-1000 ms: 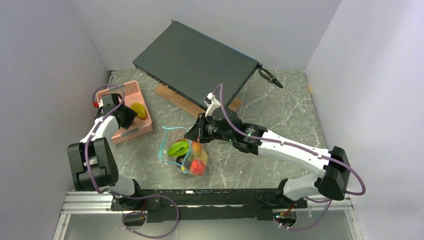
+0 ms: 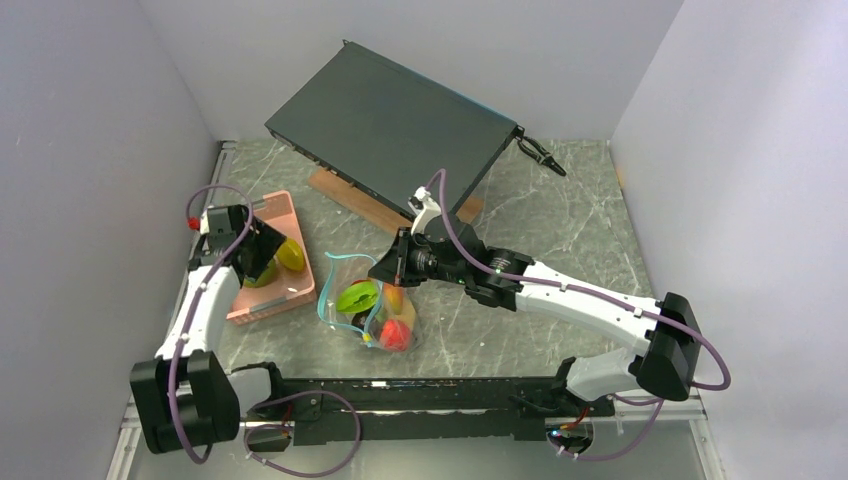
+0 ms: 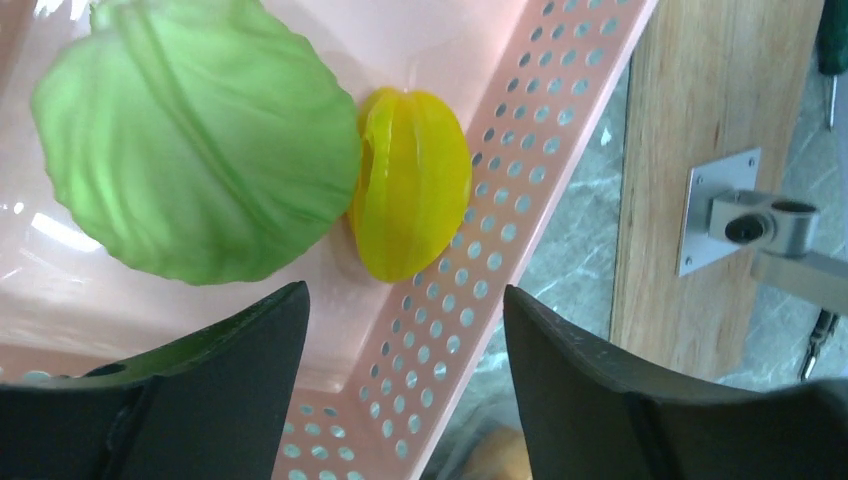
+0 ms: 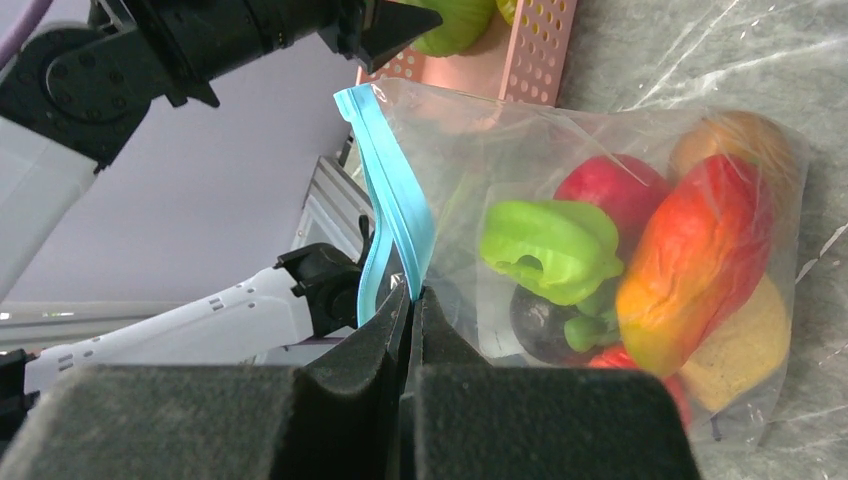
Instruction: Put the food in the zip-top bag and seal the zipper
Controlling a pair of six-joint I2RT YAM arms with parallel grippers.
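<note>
The pink basket (image 2: 284,206) at the left holds a green cabbage (image 3: 195,150) and a yellow star fruit (image 3: 410,185). My left gripper hangs over them, its fingers apart and empty. The clear zip bag (image 2: 400,335) lies front centre, holding several foods, among them a green pepper (image 4: 550,250) and a red-yellow mango (image 4: 690,265). My right gripper is shut at the blue zipper strip (image 4: 395,180), seemingly pinching the bag's edge.
A large dark metal box (image 2: 390,120) on a wooden board (image 2: 350,195) fills the back, with pliers (image 2: 540,155) beside it. Bare marble (image 2: 550,220) lies to the right; walls bound both sides.
My left arm has shifted over the basket, toward the front. The basket has moved toward the front of the table. The right arm is still.
</note>
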